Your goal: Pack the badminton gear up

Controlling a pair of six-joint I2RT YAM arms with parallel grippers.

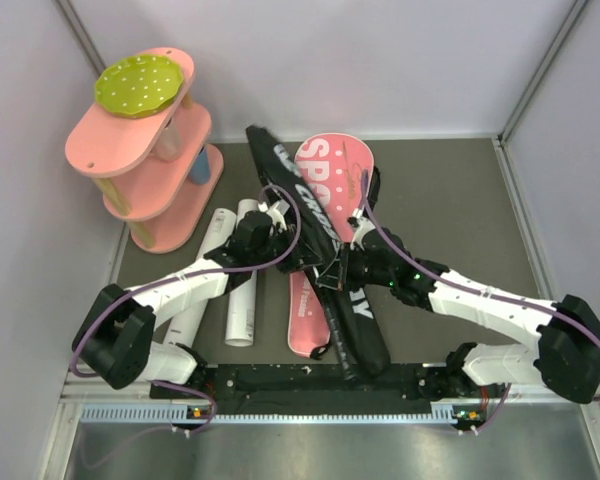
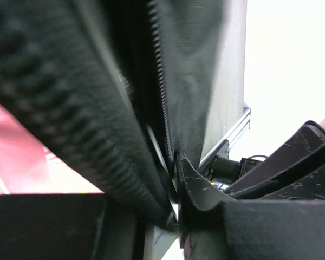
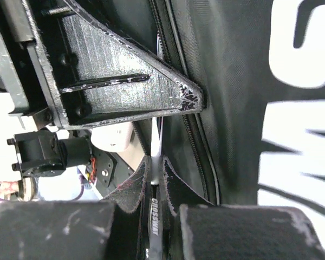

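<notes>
A long black bag with white lettering (image 1: pixel 358 330) stands slanted between my grippers in the top view, its zip (image 3: pixel 195 146) running beside them. My left gripper (image 1: pixel 308 262) is at the bag's opening; black fabric fills its wrist view, and whether the fingers grip it is unclear. My right gripper is shut at the zip, around a thin pale strip, possibly a racket shaft, whose lower part reads as printed. A pink bag (image 1: pixel 310 315) lies beneath the black one.
Two white tubes (image 1: pixel 240 310) lie to the left. A pink three-tier shelf (image 1: pixel 110 150) with a green plate (image 1: pixel 138 78) stands back left. The floor at right is clear.
</notes>
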